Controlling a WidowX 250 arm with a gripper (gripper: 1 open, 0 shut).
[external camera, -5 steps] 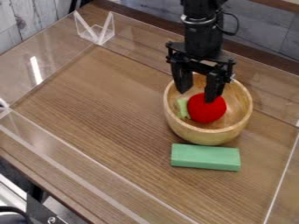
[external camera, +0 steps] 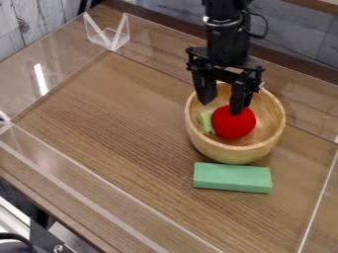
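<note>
My black gripper hangs over a wooden bowl at the upper right of the camera view, its two fingers reaching down apart at the bowl's back part. A red ball lies in the bowl below the fingers, with a small pale green item beside it on the left, partly hidden. A green rectangular block lies on the table in front of the bowl.
The wooden table is clear on the left and middle. A clear V-shaped plastic piece stands near the back left edge, with a grey surface beyond the table's back edge.
</note>
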